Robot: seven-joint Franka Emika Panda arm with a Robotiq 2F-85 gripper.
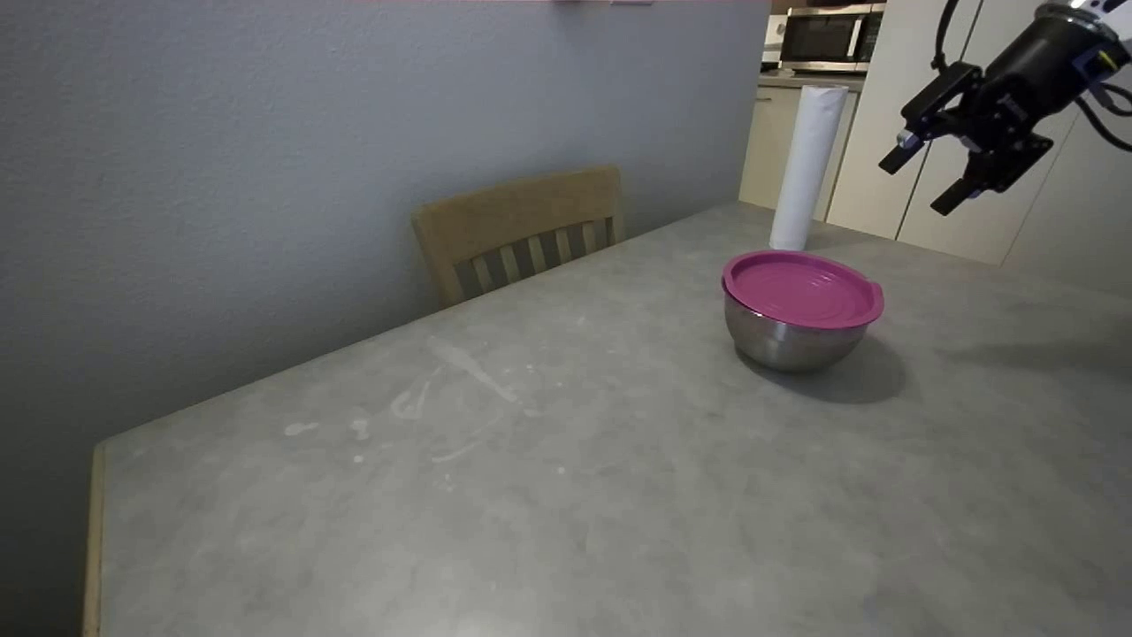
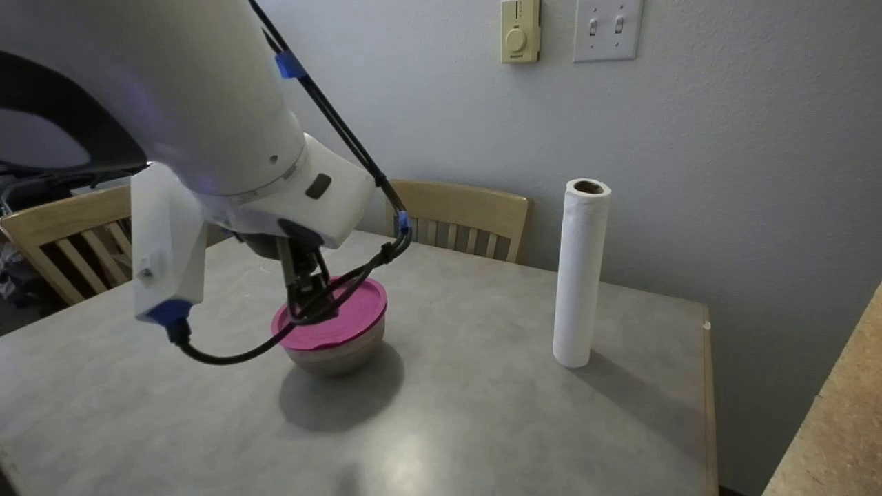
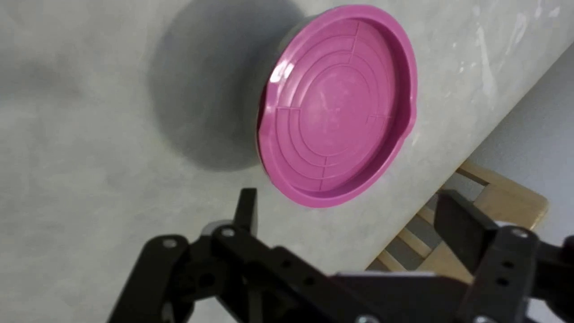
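Note:
A steel bowl (image 1: 787,345) stands on the grey table, topped by a pink lid (image 1: 806,290). In the wrist view the lid (image 3: 339,107) fills the upper middle, slightly tilted on the bowl, with a narrow dark gap under its left edge. My gripper (image 1: 921,185) hangs in the air above the table, up and to the right of the bowl in exterior view 1. Its fingers are open and apart, with nothing between them. Exterior view 2 shows the arm and cables partly covering the lid (image 2: 360,318); the fingertips are hidden there.
A white paper roll (image 2: 580,273) stands upright near the table's end, apart from the bowl. Wooden chairs (image 2: 463,216) are pushed against the far edge by the wall. Much of the table (image 1: 478,478) is bare.

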